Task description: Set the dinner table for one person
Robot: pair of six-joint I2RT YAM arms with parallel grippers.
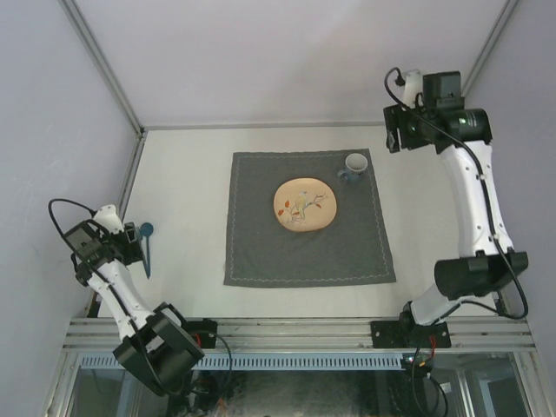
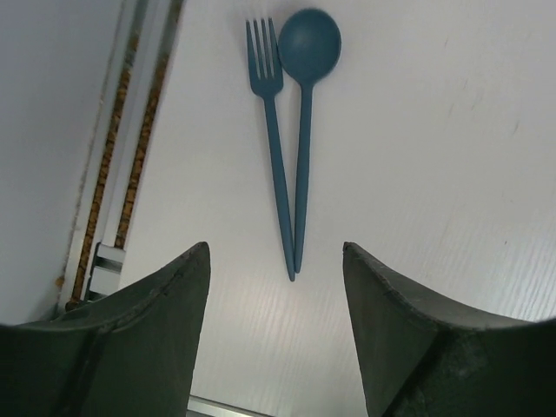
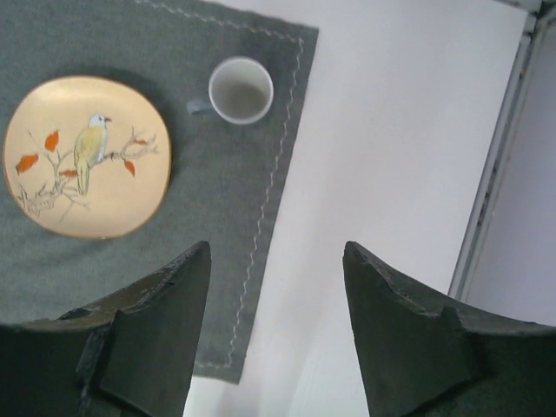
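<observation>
A grey placemat (image 1: 300,261) lies flat mid-table, bearing a cream plate with a bird picture (image 1: 304,205). At the mat's far right corner a mug (image 1: 355,163) stands upright, its handle toward the plate; the right wrist view shows the mug (image 3: 241,90) empty. My right gripper (image 1: 397,130) is above and to the right of the mug, its fingers apart with nothing between them. On the left, my open left gripper (image 1: 137,244) hangs near the cutlery. In the left wrist view a blue fork (image 2: 275,156) and a blue spoon (image 2: 304,139) lie side by side, ahead of the fingertips.
Bare white table (image 1: 182,200) stretches between the cutlery and the mat. Another clear strip lies right of the mat. Metal rails (image 1: 261,126) edge the table, with walls beyond.
</observation>
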